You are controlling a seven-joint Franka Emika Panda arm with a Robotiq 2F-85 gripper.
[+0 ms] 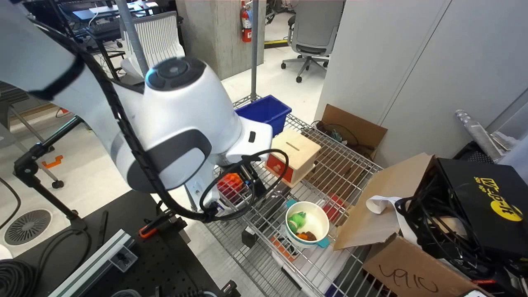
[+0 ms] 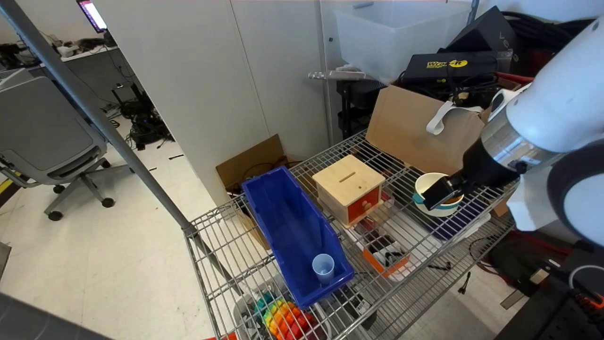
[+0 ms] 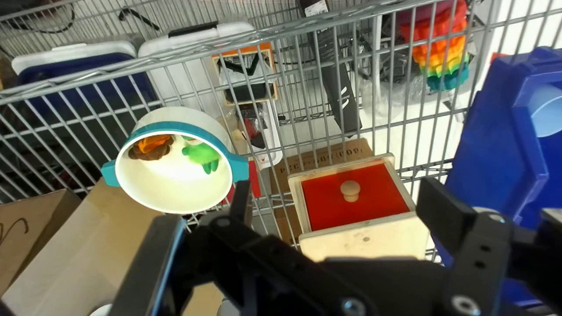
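Note:
My gripper is open with nothing between its fingers, the wooden box showing in the gap beyond them. That box (image 1: 295,147) has a slotted light top and a red drawer front (image 3: 337,202) with a round knob. A cream pot with teal handles (image 3: 179,184) stands on the wire shelf; inside lie a green toy (image 3: 203,154) and a brown-and-orange toy (image 3: 153,147). In exterior view 2 the gripper (image 2: 440,193) overlaps the pot (image 2: 427,180) and partly hides it. A blue bin (image 2: 283,209) holds a light-blue cup (image 2: 323,268).
The wire shelf (image 2: 223,224) carries everything. An open cardboard box (image 1: 411,262) with cables and a black case (image 1: 485,198) borders the pot. A rainbow-coloured object (image 3: 440,44) shows through the wires below. A grey post (image 2: 107,124) rises at the shelf's corner.

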